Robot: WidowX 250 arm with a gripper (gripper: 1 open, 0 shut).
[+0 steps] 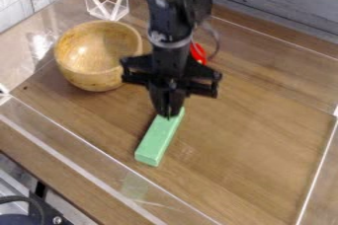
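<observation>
My gripper (169,99), blurred, hangs low over the upper end of a light green rectangular block (157,142) lying on the wooden table. Its fingertips reach close to the block; whether anything is between them cannot be seen. A yellowish wooden bowl (94,55) stands to the left of the gripper. A red object (199,53) is partly hidden behind the arm.
The right half of the wooden table (264,140) is clear. Clear walls edge the table, and a clear V-shaped object (109,5) stands at the back left, behind the bowl.
</observation>
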